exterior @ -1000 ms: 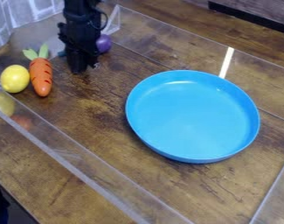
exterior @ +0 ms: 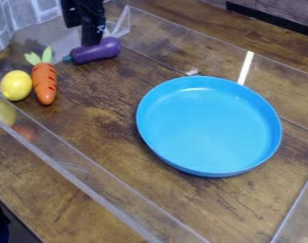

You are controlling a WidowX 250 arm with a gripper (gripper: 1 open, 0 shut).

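Observation:
My black gripper (exterior: 86, 28) is at the top left, mostly cut off by the frame's edge, open, above a purple eggplant (exterior: 98, 50) with nothing visibly held. Left of the eggplant lie an orange carrot (exterior: 45, 84) with a pale green top and a yellow lemon-like item (exterior: 16, 84). A large blue plate (exterior: 208, 124) rests on the wooden surface, right of centre.
Clear walls (exterior: 81, 175) edge the wooden work area. A small pale piece lies above the plate. Bare wood is free between the carrot and the plate and below them.
My gripper has risen toward the top edge, uncovering the eggplant. The carrot, lemon and plate have not visibly moved.

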